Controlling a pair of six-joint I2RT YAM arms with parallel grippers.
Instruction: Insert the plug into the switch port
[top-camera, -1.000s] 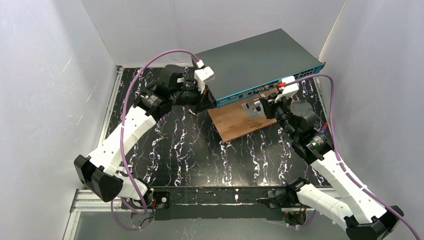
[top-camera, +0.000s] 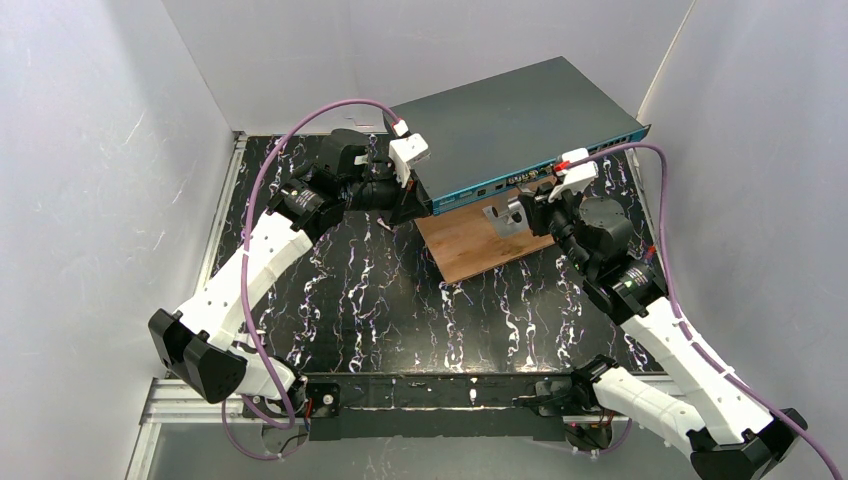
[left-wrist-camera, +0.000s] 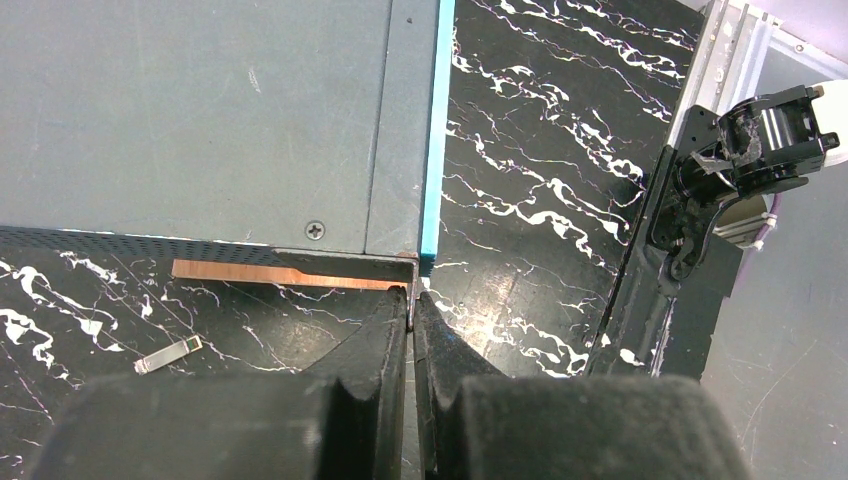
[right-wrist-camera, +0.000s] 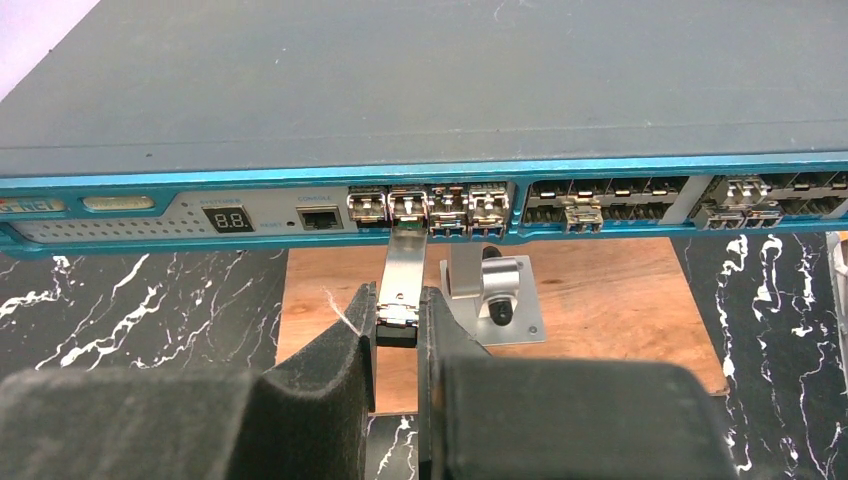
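The teal-fronted switch spans the top of the right wrist view, its front port row facing my right gripper. A silver plug reaches from that gripper's fingertips up to the second port of the left group of four, its tip at the port's mouth; how deep it sits I cannot tell. The right fingers are around the plug's near end. My left gripper is shut at the switch's corner, with the corner edge at its fingertips.
A wooden board with a metal bracket sits under the switch. A small loose silver module lies on the marble table, left of my left gripper. The front of the table is clear.
My right gripper and wrist have shifted very slightly at the switch front. The left arm and the switch have not visibly moved.
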